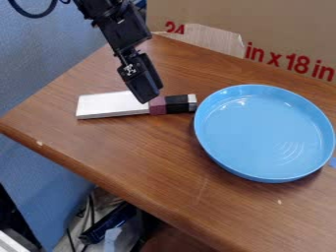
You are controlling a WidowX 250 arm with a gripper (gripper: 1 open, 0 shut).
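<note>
My black gripper (141,91) points down just over a long white block (108,105) lying on the wooden table, near where the block meets a maroon-and-black part (178,104). Its fingertips are dark and small in view, so I cannot tell whether they are open or shut, or whether they touch the block. A light blue plate (262,133) lies to the right of the block.
A cardboard box (276,25) with red print stands along the back of the table (132,157). The front and left of the tabletop are clear. The left edge drops toward a blue wall and clutter below.
</note>
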